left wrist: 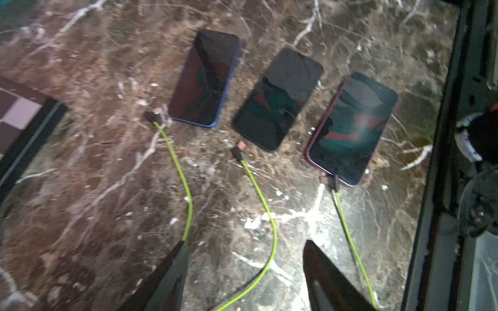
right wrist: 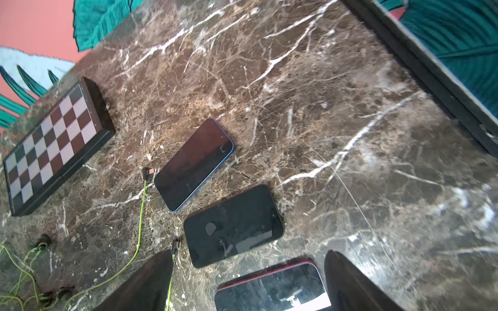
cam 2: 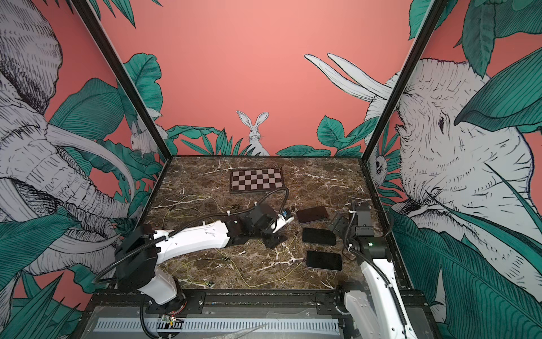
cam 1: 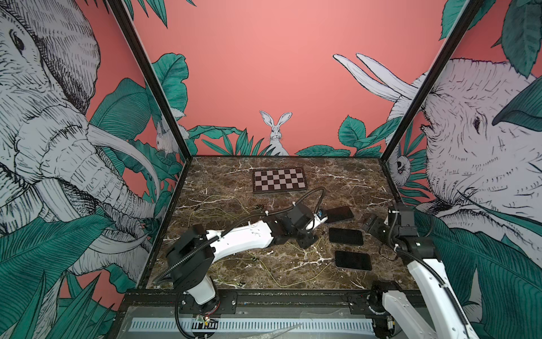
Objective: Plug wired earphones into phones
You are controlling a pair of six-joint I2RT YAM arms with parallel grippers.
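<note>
Three phones lie on the marble table: blue-edged [right wrist: 194,164], black [right wrist: 232,225] and pink-edged [left wrist: 351,129]. Each has a yellow-green cable end near its lower end in the left wrist view: two plugs [left wrist: 153,116] lie apart; the third plug [left wrist: 335,181] is at the pink phone's edge, whether inserted I cannot tell. My left gripper hangs over the cables left of the phones, fingers apart with nothing between them. My right gripper stands open above the phones' right side.
A checkered box [cam 1: 279,179] sits at the back middle. Tangled cables and earpieces [right wrist: 41,242] lie on the table's left. The table's back right is clear, bounded by dark frame rails [right wrist: 415,62].
</note>
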